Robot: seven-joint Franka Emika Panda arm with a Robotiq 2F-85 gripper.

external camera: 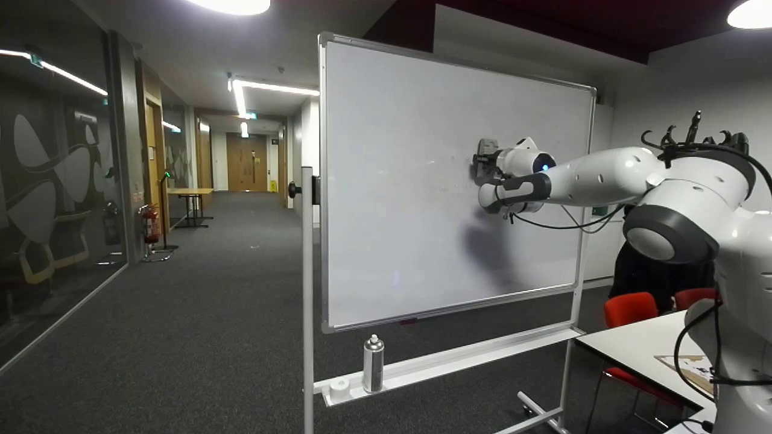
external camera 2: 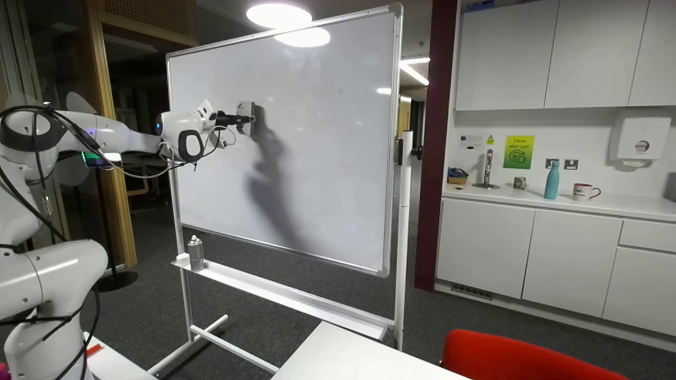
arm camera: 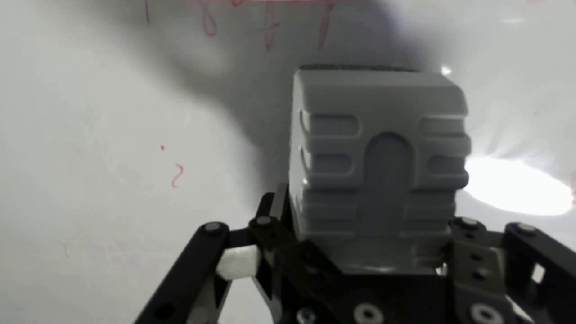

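Observation:
A grey ridged eraser (arm camera: pixel 386 162) fills the middle of the wrist view, held between the black fingers of my gripper. Its dark felt edge shows along the top, facing the whiteboard (arm camera: pixel 108 216). In exterior view 2 the eraser (external camera 2: pixel 244 113) is at the board's surface in its upper left part; whether the felt presses flat on it I cannot tell. Faint red marker strokes (arm camera: pixel 270 27) stand above the eraser in the wrist view, and a small red squiggle (arm camera: pixel 177 176) with a dot lies to its left.
A silver spray can (external camera: pixel 373 364) and a white roll (external camera: pixel 339 390) stand on the board's lower tray (external camera: pixel 463 358). A white table (external camera 2: pixel 355 354) and a red chair (external camera 2: pixel 519 354) are in front of the board. The board's frame bounds the free writing surface.

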